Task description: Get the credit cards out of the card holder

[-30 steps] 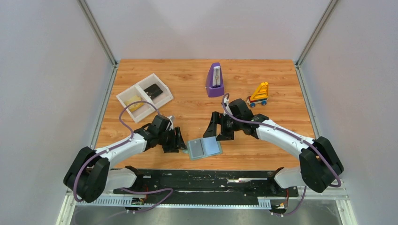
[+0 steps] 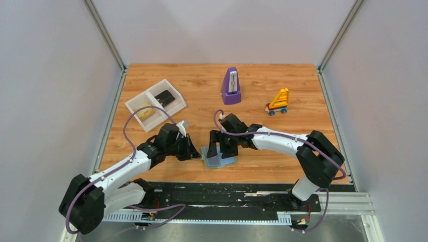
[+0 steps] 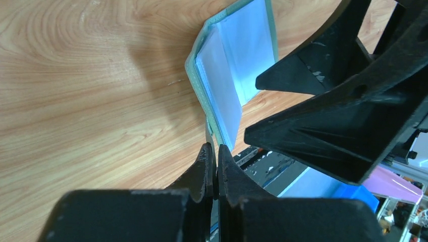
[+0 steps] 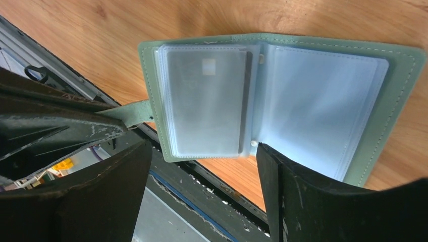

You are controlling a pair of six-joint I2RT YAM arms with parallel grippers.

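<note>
The card holder (image 2: 227, 162) lies spread open on the table, green-edged with clear bluish sleeves. Its left sleeve holds a greyish card stack (image 4: 207, 101); the other sleeve (image 4: 323, 101) looks empty of cards. At the holder's left edge my left gripper is shut on its thin green strap (image 4: 136, 113). My right gripper is open above the holder, fingers apart, with nothing held between them. In the top view that right gripper (image 2: 220, 155) covers part of the sleeves.
A white divided box (image 2: 176, 105) with a black item and a yellow item stands at the back left. Farther back are a purple metronome (image 2: 231, 86) and a yellow toy crane (image 2: 279, 101). Bare wood lies right of the holder. The table's front edge is close.
The left gripper has gone from open to shut at the strap. My right gripper has moved left and toward the front, over the holder. The holder has shifted slightly.
</note>
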